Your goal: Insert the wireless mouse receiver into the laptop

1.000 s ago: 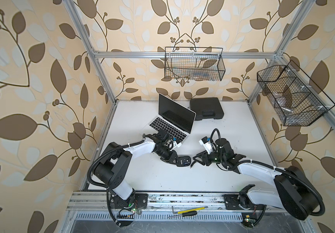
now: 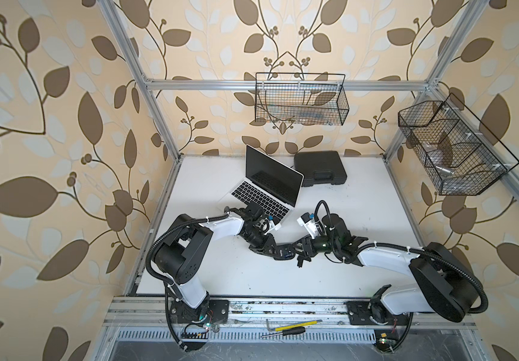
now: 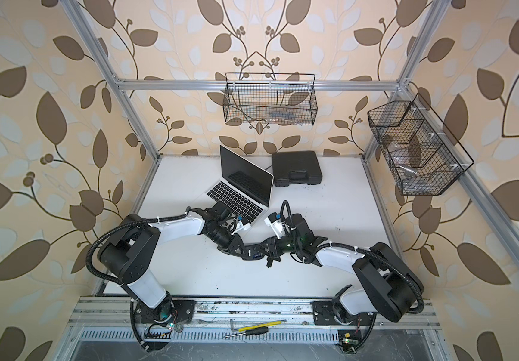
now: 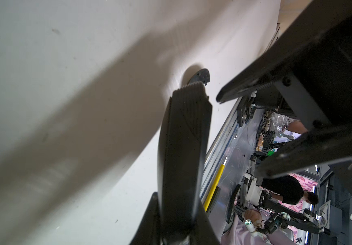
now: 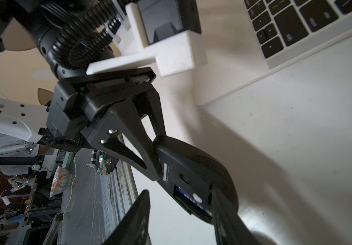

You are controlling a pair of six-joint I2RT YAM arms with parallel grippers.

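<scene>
My left gripper is shut on the black mouse [image 5: 196, 167], holding it by one end above the table. In the right wrist view its underside faces me, with a recess open and a blue-and-white battery [image 5: 190, 198] inside. No receiver can be made out. My right gripper is at the mouse's free end, its fingers apart; one finger [image 5: 227, 216] overlaps the mouse in that view. From the left wrist, the right fingertips [image 4: 227, 94] show a gap with nothing visible between them. The laptop [image 2: 259, 198] stands open behind both grippers.
A dark curved piece [image 4: 200, 76] lies on the table beyond the mouse. Behind the laptop's right side is a black case [image 2: 319, 168]. Wire baskets [image 2: 301, 102] hang on the frame. Tools [image 2: 292, 328] lie along the front rail. The table's right side is clear.
My right gripper has moved left, from beside the mouse to right up against its free end. The left gripper and the mouse have barely moved.
</scene>
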